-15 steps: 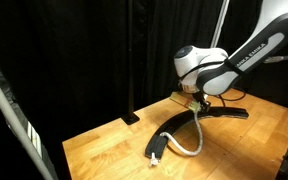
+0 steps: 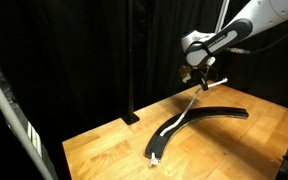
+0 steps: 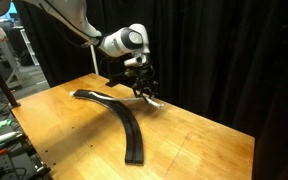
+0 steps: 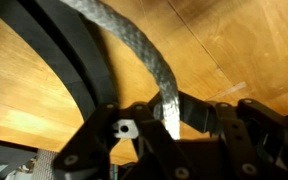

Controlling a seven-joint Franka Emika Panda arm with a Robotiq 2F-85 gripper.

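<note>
A pale grey rope [image 4: 144, 50] runs up between the fingers of my gripper, which is shut on it in the wrist view. On the wooden table lies a curved black strip [image 2: 214, 111], broad and flat. In exterior view 1 the rope [image 2: 193, 101] slants from my gripper [image 2: 201, 86] down to the strip's near left part, its pale end [image 2: 154, 158] beside the strip's tip. My gripper [image 3: 145, 92] stands on the far side of the strip [image 3: 127, 121] in exterior view 2, low over the table.
Bare tabletop [image 3: 189, 140] spreads to the right in exterior view 2. Black curtains [image 2: 54, 70] hang behind the table. A dark upright post [image 2: 130, 70] meets the table's back edge in exterior view 1.
My gripper has moved back, away from the strip, with the rope in it. The rope's loop, slack before, is now pulled straighter. The black strip has stayed in place.
</note>
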